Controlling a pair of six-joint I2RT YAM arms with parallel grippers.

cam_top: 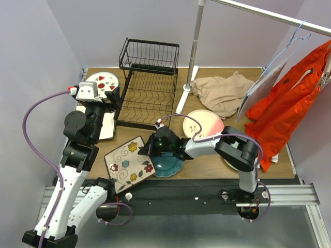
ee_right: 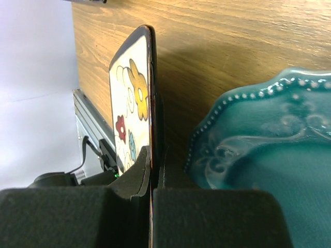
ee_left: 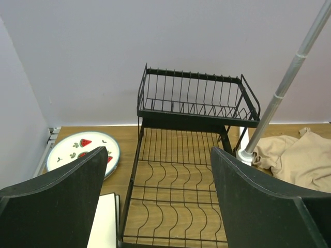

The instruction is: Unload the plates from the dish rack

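A square cream plate with flowers (cam_top: 129, 165) is gripped at its edge by my right gripper (cam_top: 147, 150), which is shut on it near the table's front edge. In the right wrist view this flowered plate (ee_right: 132, 98) stands tilted on edge beside a teal scalloped plate (ee_right: 279, 170). Both tiers of the black dish rack (cam_top: 150, 95) look empty. My left gripper (cam_top: 115, 99) hangs open at the rack's left side. The rack and table show between its fingers in the left wrist view.
At the left lie a white plate with watermelon pictures (cam_top: 102, 78) and a white rectangular plate (cam_top: 107, 126). A cream-and-pink plate (cam_top: 199, 125), beige cloth (cam_top: 222, 93) and metal pole (cam_top: 195, 46) are right of the rack. Orange trousers (cam_top: 289, 98) hang far right.
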